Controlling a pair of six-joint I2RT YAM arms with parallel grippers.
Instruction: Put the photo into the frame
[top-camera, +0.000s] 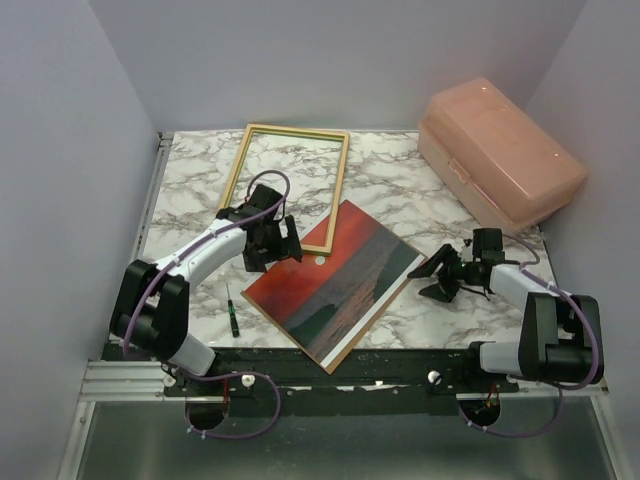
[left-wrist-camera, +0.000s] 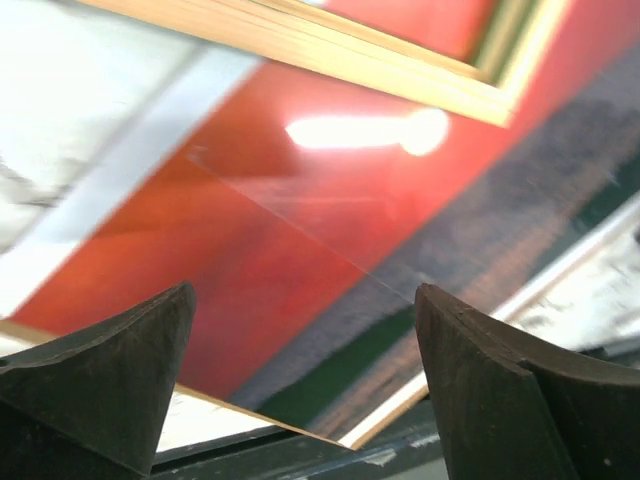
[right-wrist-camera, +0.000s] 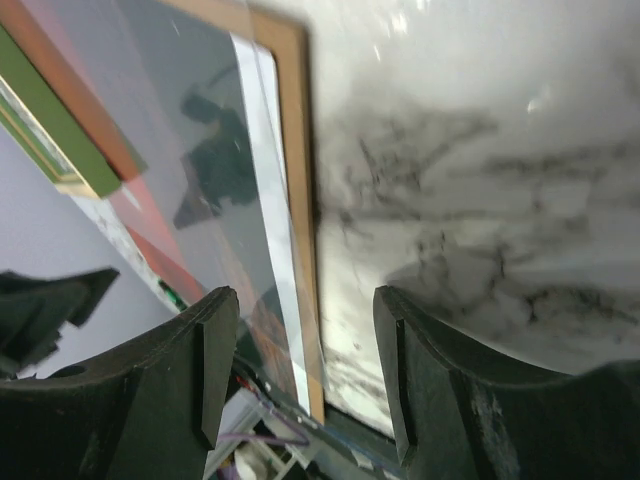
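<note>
The photo (top-camera: 335, 285), a red, grey and green print with a white stripe, lies askew on a thin board on the marble table, its upper corner beside the light wooden frame (top-camera: 341, 180). My left gripper (top-camera: 275, 255) is open over the photo's left part, near the frame's bottom bar; in the left wrist view the bar (left-wrist-camera: 400, 70) crosses above its fingers. My right gripper (top-camera: 436, 270) hovers at the photo's right edge; in the right wrist view its fingers stand apart with nothing between them, the photo's edge (right-wrist-camera: 300, 270) just beyond.
A pink lidded box (top-camera: 500, 150) sits at the back right. A green screwdriver (top-camera: 233, 318) lies left of the photo. The marble is clear at the back left and beside the photo on the right.
</note>
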